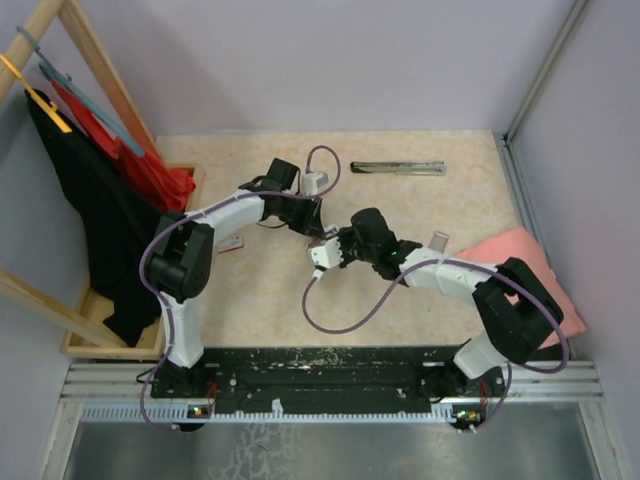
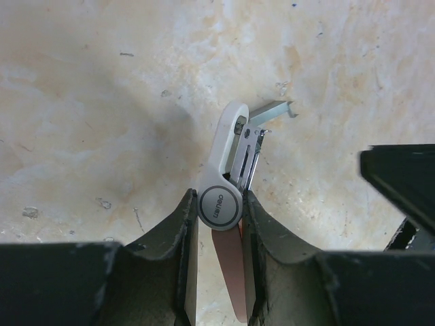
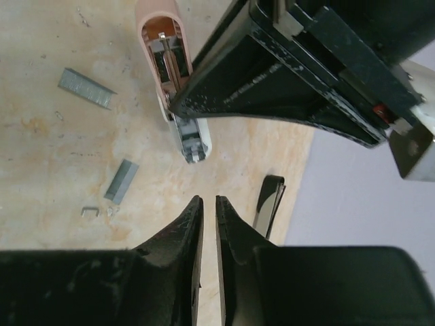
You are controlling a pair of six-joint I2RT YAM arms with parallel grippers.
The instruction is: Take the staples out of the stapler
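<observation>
My left gripper is shut on the stapler (image 2: pixel 219 205), a white and pink body with a round logo disc, its metal magazine showing. The right wrist view shows the stapler (image 3: pixel 162 51) opened up, a metal rod inside it and the left arm's dark finger across its side. My right gripper is apart from the stapler, its fingertips parted by a narrow gap with nothing between them. Two grey strips of staples, one (image 3: pixel 87 88) near the stapler and another (image 3: pixel 121 182) closer to my right gripper, lie on the table.
A small loose staple (image 3: pixel 90 212) rests near the strips. At the table's back lies a long metallic tool (image 1: pixel 398 168). A pink cloth (image 1: pixel 525 275) and a small block (image 1: pixel 438 241) are at the right; a clothes rack (image 1: pixel 95 45) stands left. The front table area is clear.
</observation>
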